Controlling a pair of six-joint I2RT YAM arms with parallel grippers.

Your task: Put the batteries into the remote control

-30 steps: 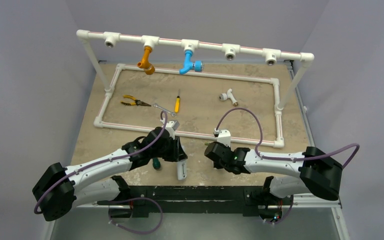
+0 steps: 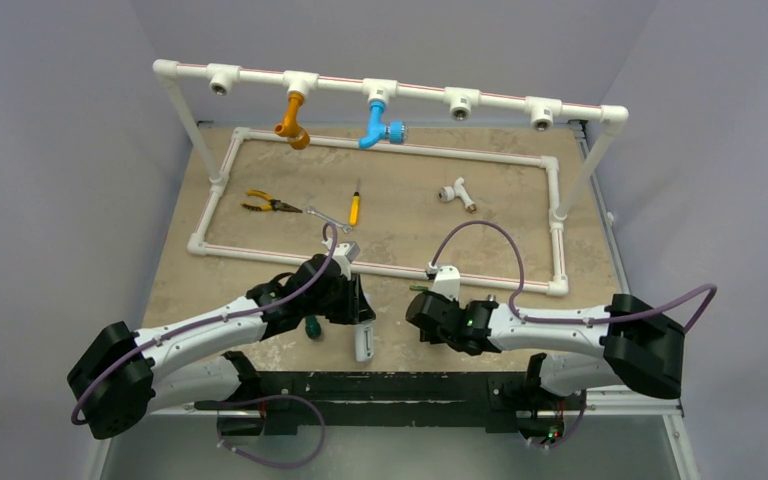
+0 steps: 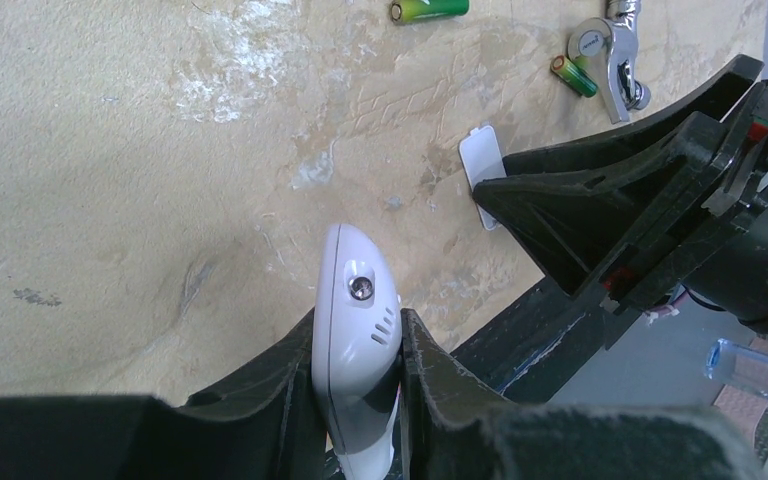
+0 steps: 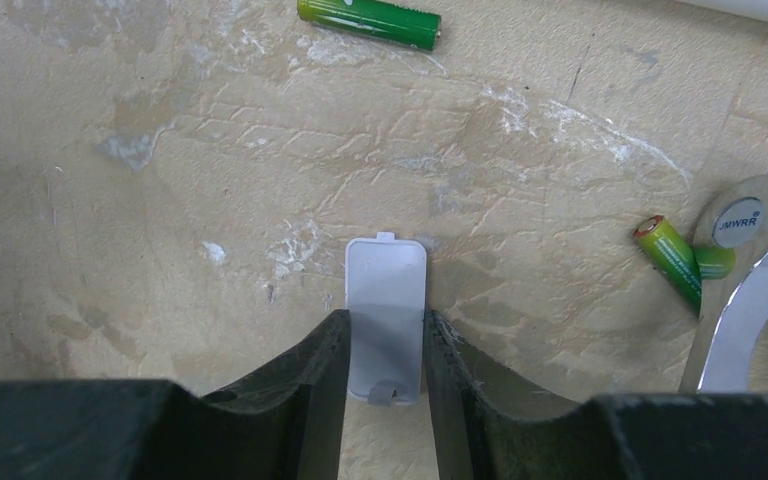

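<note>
My left gripper is shut on the white remote (image 3: 358,300), seen upright at the bottom of the left wrist view and also at the left arm's tip in the top view (image 2: 364,342). The white battery cover (image 4: 385,270) lies flat on the board, with the fingertips of my right gripper at its two long edges; whether they grip it is unclear. A green battery (image 4: 368,22) lies beyond the cover. Another green battery (image 4: 670,255) lies to the right, partly beside a second one against a metal fitting.
The metal fitting (image 4: 730,320) is right of the cover. A white pipe frame (image 2: 290,257) crosses behind both arms, with pliers (image 2: 270,203), a wrench and a screwdriver (image 2: 355,208) inside it. A green-handled tool (image 2: 313,327) lies left of the remote. Board left of the cover is bare.
The right arm's wrist has shifted slightly toward the front and toward the left in the top view. The left arm and remote are nearly unmoved.
</note>
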